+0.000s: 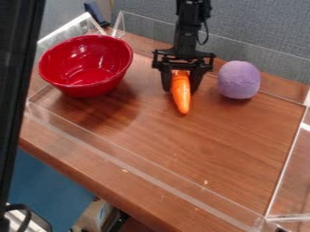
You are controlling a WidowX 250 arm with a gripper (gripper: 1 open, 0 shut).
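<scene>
My black gripper (182,72) reaches down from the top of the view over an orange carrot (180,95), which points toward the front and is partly hidden by the gripper at its back end. Whether the fingers are closed on it I cannot tell. A red bowl (85,82) sits to the left of the carrot. A purple round object (238,81) lies to the right.
Clear plastic walls border the wooden table (158,172) on its sides. The front and middle of the tabletop are clear. A grey panel stands behind.
</scene>
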